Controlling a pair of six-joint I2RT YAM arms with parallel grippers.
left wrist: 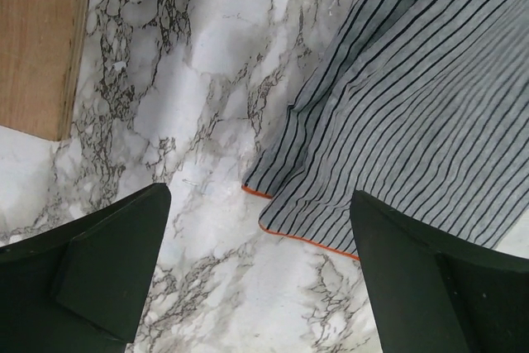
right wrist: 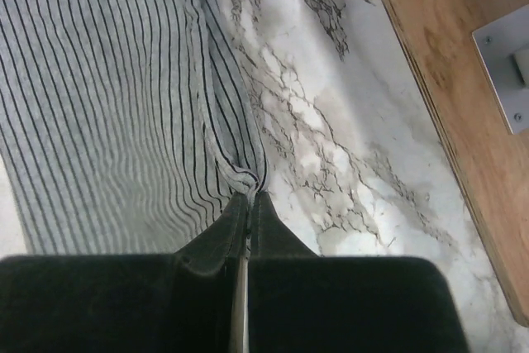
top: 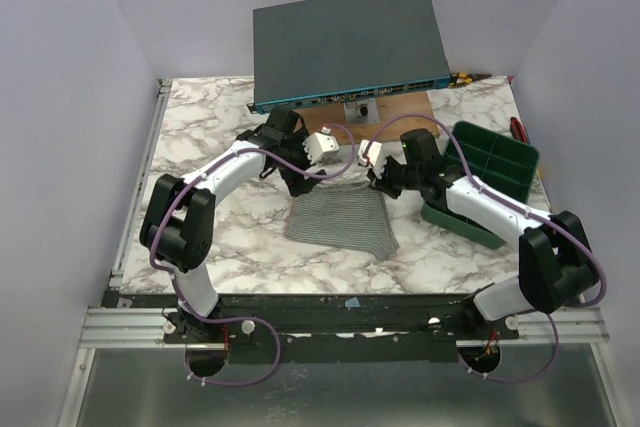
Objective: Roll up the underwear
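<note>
Grey underwear with thin black stripes lies on the marble table between my arms. In the left wrist view the cloth shows a folded layer along its upper side and an orange edge near the left fingers. My left gripper is open above that left edge, nothing between its fingers. At the cloth's far right side my right gripper is shut, with a pinched edge of the underwear between its fingertips. The top view hides both fingertips partly behind the wrists.
A dark network switch on a wooden stand occupies the back. The green divided container is at the right, close to my right forearm. Bare marble lies left and in front of the cloth.
</note>
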